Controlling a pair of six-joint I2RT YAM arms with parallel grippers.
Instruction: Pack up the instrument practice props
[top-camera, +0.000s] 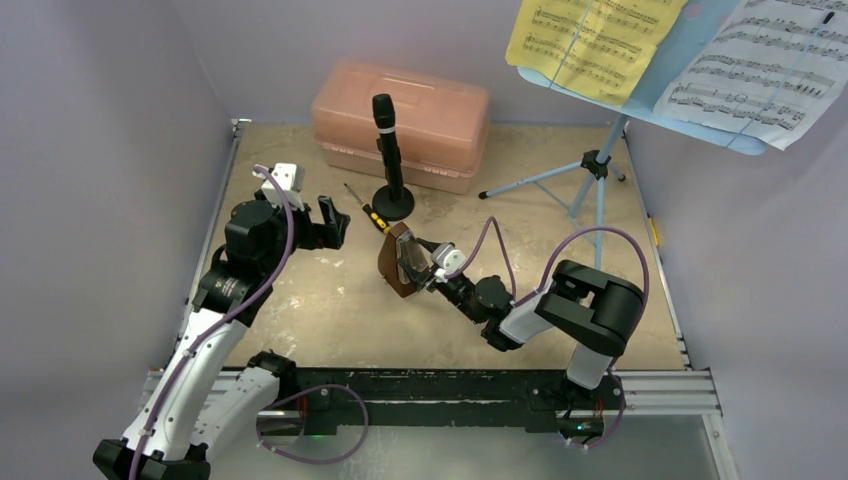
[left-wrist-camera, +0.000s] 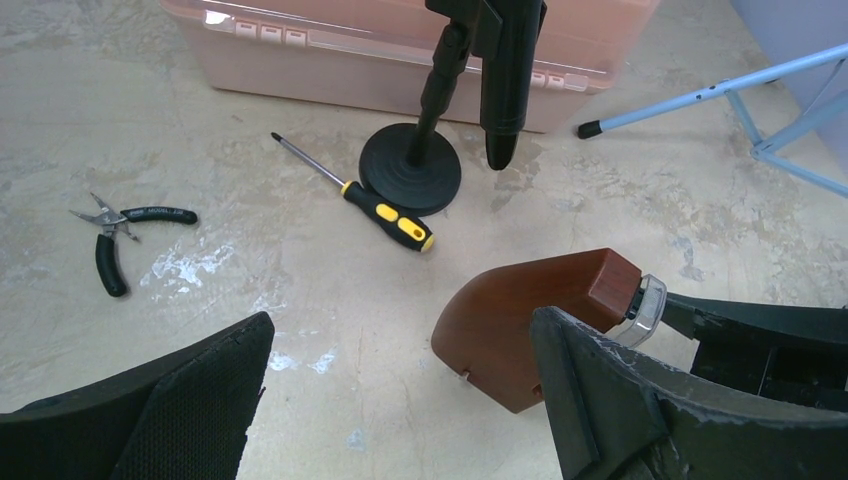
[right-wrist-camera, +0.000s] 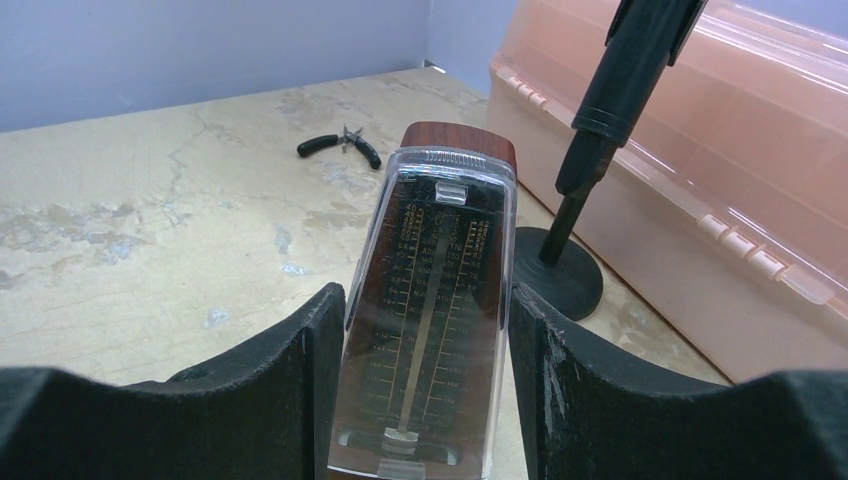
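Observation:
A brown wooden metronome (top-camera: 394, 272) stands mid-table, its scale face (right-wrist-camera: 425, 330) turned to my right arm. The clear cover (right-wrist-camera: 494, 330) lies over that face; whether it is fully seated I cannot tell. My right gripper is shut on the cover, one finger at each side edge. To the left, above the table, my left gripper (top-camera: 334, 224) is open and empty. In the left wrist view the metronome (left-wrist-camera: 530, 315) appears partly behind one of its fingers (left-wrist-camera: 600, 400).
Behind the metronome are a black microphone stand (top-camera: 393, 203), a yellow-black screwdriver (left-wrist-camera: 385, 212) and a closed pink case (top-camera: 400, 115). Pliers (left-wrist-camera: 118, 228) lie at the left. A blue music stand (top-camera: 600, 168) holds sheets at the right. The front of the table is bare.

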